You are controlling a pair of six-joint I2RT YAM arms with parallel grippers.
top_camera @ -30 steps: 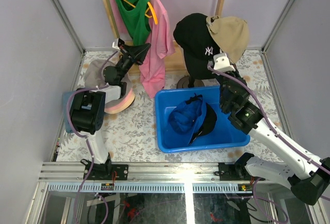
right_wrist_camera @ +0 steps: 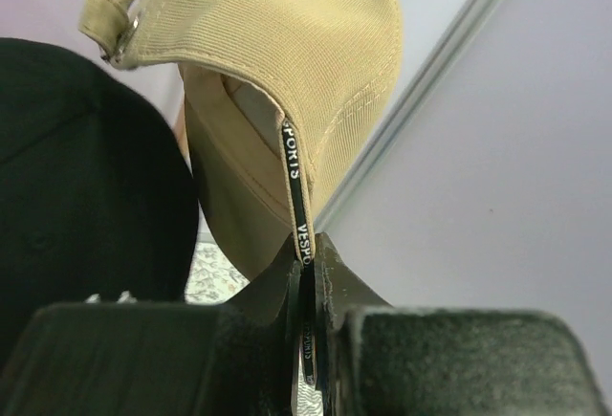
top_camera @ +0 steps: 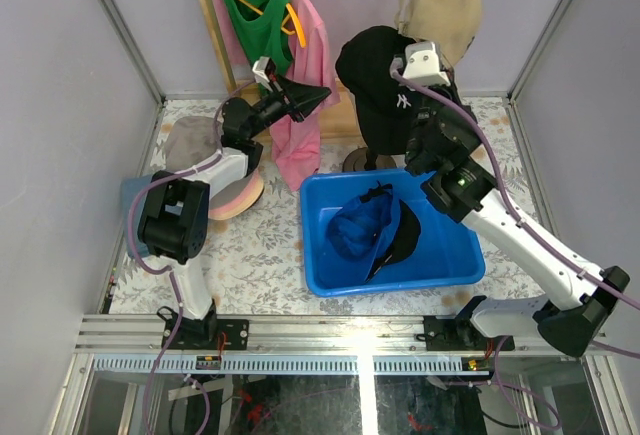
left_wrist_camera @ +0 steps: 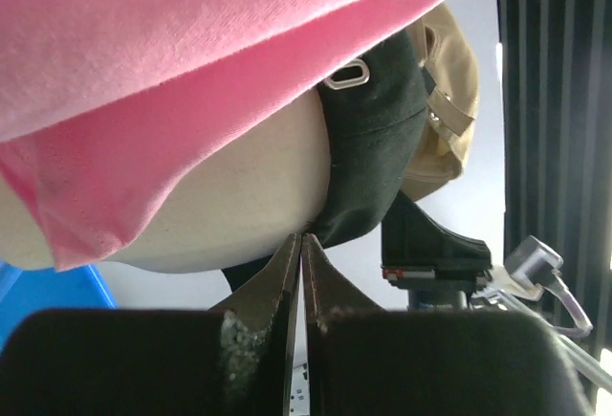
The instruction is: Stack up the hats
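Note:
A tan cap (top_camera: 447, 13) is held up at the back right, against the upper part of a black cap (top_camera: 378, 80) with a white emblem. My right gripper is shut on the tan cap's edge, and the lettered inner tape (right_wrist_camera: 295, 182) runs down between its fingers. Its fingertips are hidden behind the arm in the top view. My left gripper (top_camera: 326, 93) is shut with nothing visible between its fingers, beside the hanging pink garment (top_camera: 310, 50). From the left wrist, the black cap's buckle strap (left_wrist_camera: 368, 100) shows beyond the garment.
A blue bin (top_camera: 440, 273) in the middle holds a blue cloth item (top_camera: 362, 225) and a black item (top_camera: 405, 238). A grey and pink hat (top_camera: 243, 195) lies under the left arm. A green top (top_camera: 262, 30) hangs on the wooden rack (top_camera: 210, 10).
The right arm and the tan cap have moved up and toward the back, the cap tilting and separating partly from the black cap. My left gripper has moved right, toward the pink garment.

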